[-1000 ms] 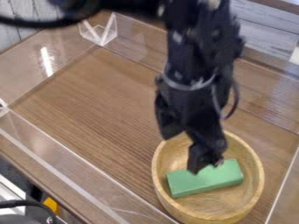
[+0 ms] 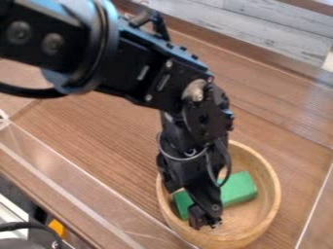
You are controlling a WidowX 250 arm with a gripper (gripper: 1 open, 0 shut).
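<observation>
A round wooden bowl (image 2: 252, 221) sits on the table at the lower right, holding a green rectangular block (image 2: 239, 190). My black gripper (image 2: 197, 199) reaches down from above into the bowl, its lower end over the left part of the block and hiding some of it. The gripper is open; whether the fingers touch the block is hard to tell.
The wooden table (image 2: 78, 141) is clear to the left and behind the bowl. A transparent edge runs diagonally along the lower left, with cables and a yellow object beyond it. A pale plank wall (image 2: 260, 29) stands at the back.
The gripper has come down into the bowl and tilted leftward with the arm. The bowl and block appear shifted a little to the left, and more of the block is now covered.
</observation>
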